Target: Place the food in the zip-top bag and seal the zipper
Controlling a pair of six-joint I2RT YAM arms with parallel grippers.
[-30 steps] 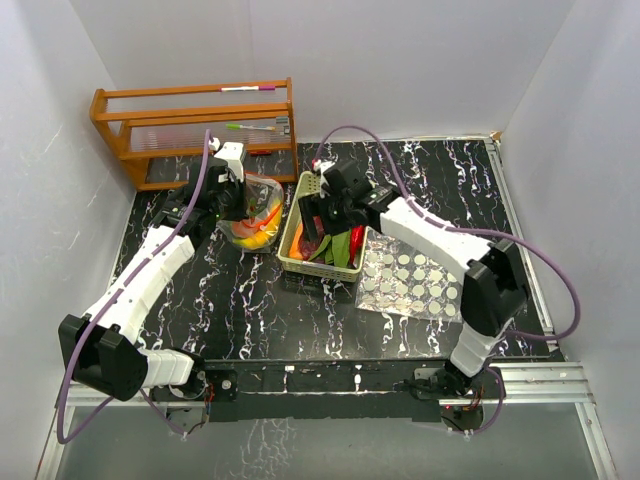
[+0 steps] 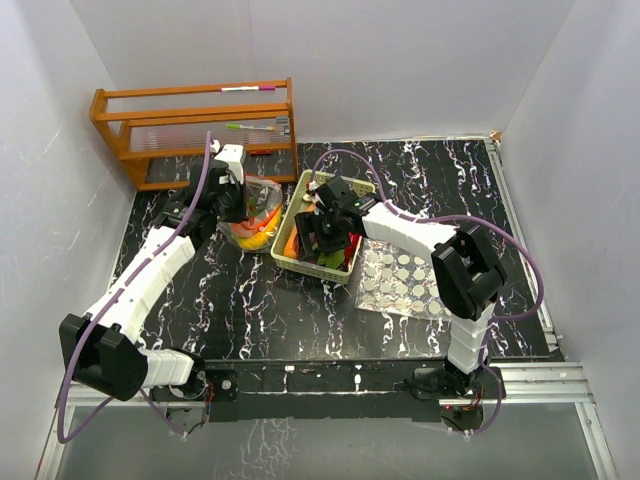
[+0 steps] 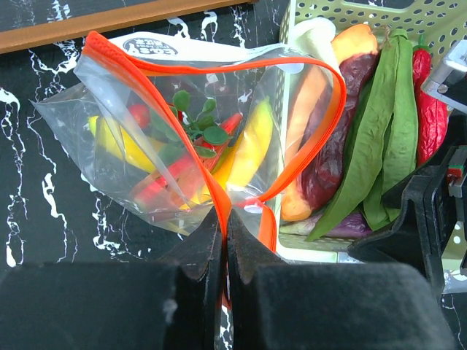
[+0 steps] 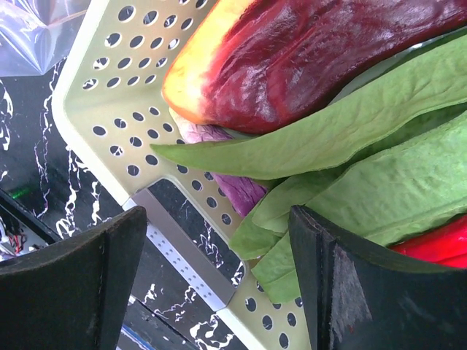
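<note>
The clear zip bag (image 3: 131, 182) with an orange zipper holds yellow and red pieces and green leaves. My left gripper is shut on the bag's orange edge, the bag open beside it. A plastic basket (image 4: 95, 138) right of the bag holds green pods (image 4: 379, 182), a red-brown piece (image 4: 277, 65), a purple piece (image 4: 241, 189) and red peppers (image 3: 430, 117). My right gripper is down over the basket at the pods, part open; no food shows clearly held between its fingers.
A wooden rack (image 2: 200, 115) stands at the back left. A sheet with round pale spots (image 2: 400, 290) lies right of the basket. The front of the dark counter is mostly clear.
My right arm has moved left and toward the front, its gripper coming down into the basket over the pods. The left arm is nearly still.
</note>
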